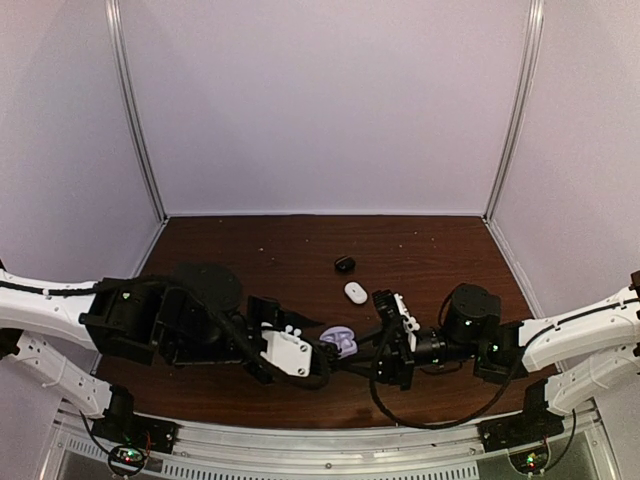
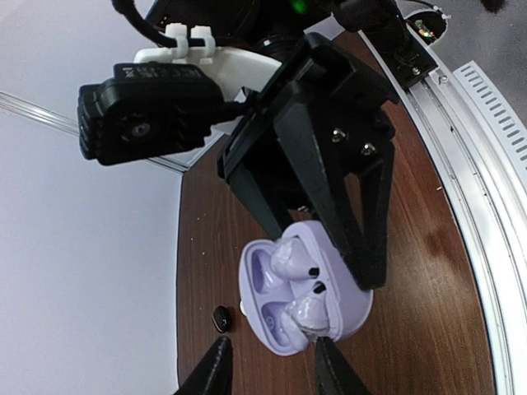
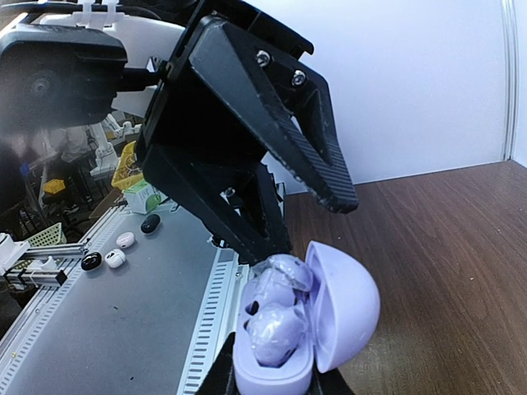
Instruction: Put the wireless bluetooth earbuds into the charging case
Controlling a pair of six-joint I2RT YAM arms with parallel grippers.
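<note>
The lavender charging case (image 2: 354,309) hangs above the table with its lid (image 3: 350,309) open. My right gripper is shut on the case body; its dark fingertips (image 3: 221,372) show at the lower edge of the right wrist view. Two lavender earbuds lie in the case: one earbud (image 2: 292,259) and another earbud (image 2: 310,313). How deep each sits cannot be told. My left gripper stands part open beside the case, with nothing between its fingers. In the right wrist view its fingers (image 3: 325,177) are spread just above the earbuds.
A white case (image 1: 355,292) and a black case (image 1: 344,264) lie on the brown table behind the grippers. Both hands are close together around the lavender case. The rear and sides of the table (image 1: 240,245) are otherwise clear.
</note>
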